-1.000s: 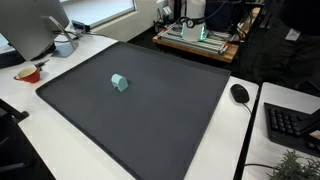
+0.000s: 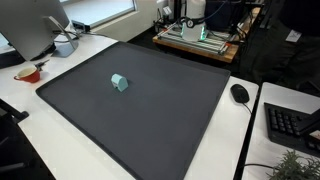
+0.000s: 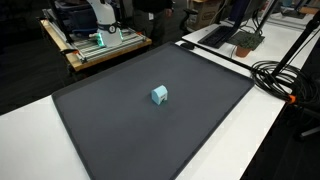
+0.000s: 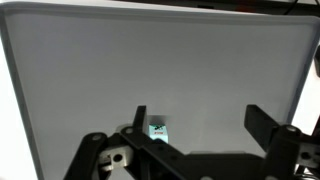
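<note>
A small light-blue block (image 2: 119,82) lies on the dark grey board (image 2: 150,120), toward the board's back left in exterior view 1. In exterior view 2 the same block (image 3: 159,95) is near the middle of the board. The wrist view looks down on the board, with the block (image 4: 158,132) low in the picture, partly hidden behind the gripper. My gripper has its two black fingers spread wide apart, and nothing shows held between them. Neither exterior view shows the gripper.
The board lies on a white table (image 2: 75,140). A red cup (image 2: 29,74) stands off its left side; a black mouse (image 2: 239,93) and keyboard (image 2: 293,128) lie to the right. Coiled black cables (image 3: 280,78) rest beyond a board corner. Most of the board is bare.
</note>
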